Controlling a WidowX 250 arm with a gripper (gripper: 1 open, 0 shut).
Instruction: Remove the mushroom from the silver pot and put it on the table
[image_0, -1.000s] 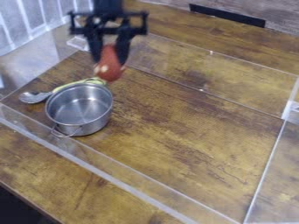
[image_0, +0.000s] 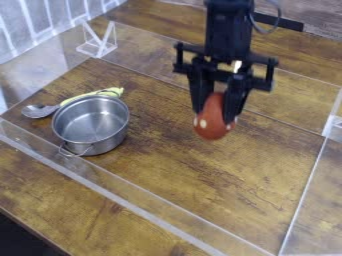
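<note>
My gripper (image_0: 214, 112) is shut on a reddish-brown mushroom (image_0: 211, 125), which hangs from the fingertips over the middle of the wooden table (image_0: 181, 190). How high it hangs above the surface is hard to tell. To the left stands the silver pot (image_0: 88, 145); its inside shows bare metal, with nothing in it. The dark arm reaches down from the top of the view.
A metal spoon (image_0: 39, 111) and a yellow-green item (image_0: 94, 95) lie behind the pot on the left. Clear low walls (image_0: 160, 215) edge the table. Bare wood spreads around and in front of the mushroom.
The gripper has carried the mushroom rightward from above the pot's back side, and it now appears lower in the view. The pot and spoon have stayed put.
</note>
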